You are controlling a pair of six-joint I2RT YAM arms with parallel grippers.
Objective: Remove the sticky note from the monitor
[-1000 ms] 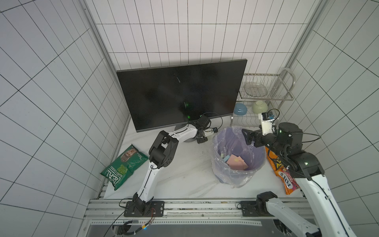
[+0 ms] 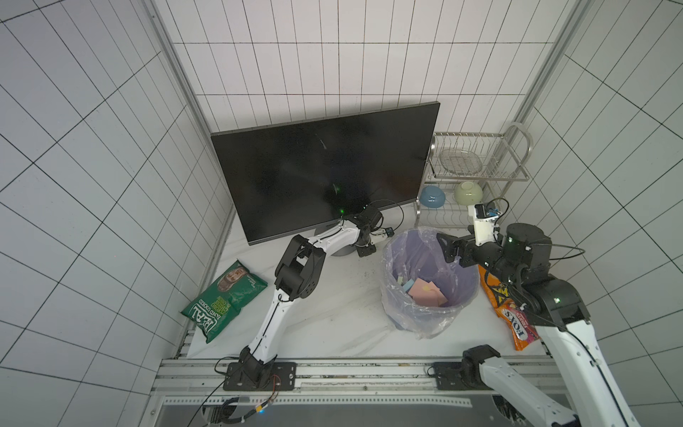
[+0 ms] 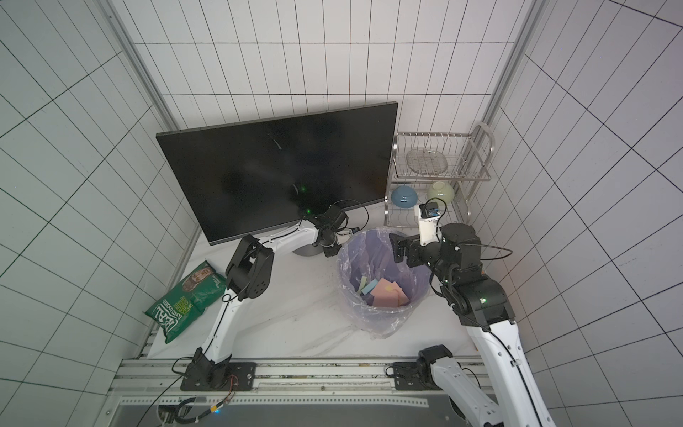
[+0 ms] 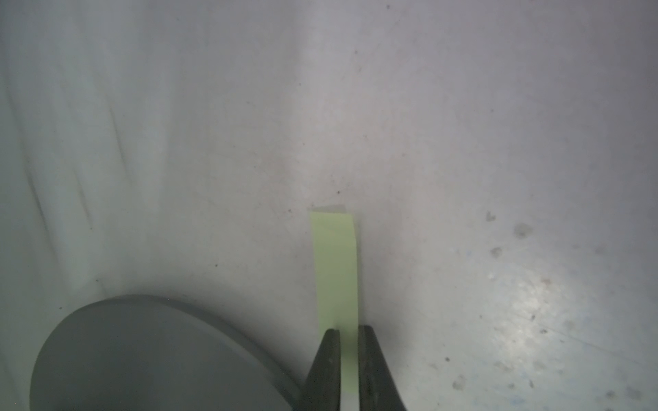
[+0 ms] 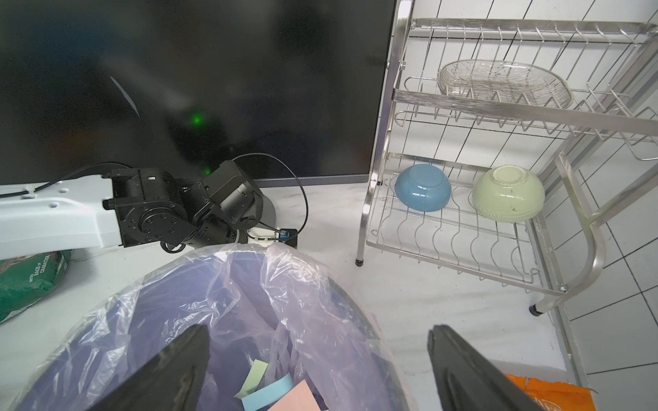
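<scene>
A narrow pale green sticky note [image 4: 334, 267] lies on the white tabletop, beside the monitor's round grey base [image 4: 157, 356], in the left wrist view. My left gripper reaches over its near end with only a narrow gap between the fingertips. The note shows in that gap, but whether it is gripped cannot be told. From above, the left gripper's wrist is low in front of the black monitor [image 2: 327, 163] and hides the note. No note shows on the screen. Above the bin, my right gripper stands open and empty.
A lined bin [image 2: 395, 284] right of centre holds several paper notes [image 2: 427, 291]. The dish rack [image 2: 480, 178] with bowls stands at the back right. A green snack bag [image 2: 224, 299] lies left, an orange one [image 2: 515, 320] right. The front middle table is clear.
The monitor has shifted slightly, its right side leftward and its lower left edge down. The left arm's elbow has moved a little right, and the right arm slightly right.
</scene>
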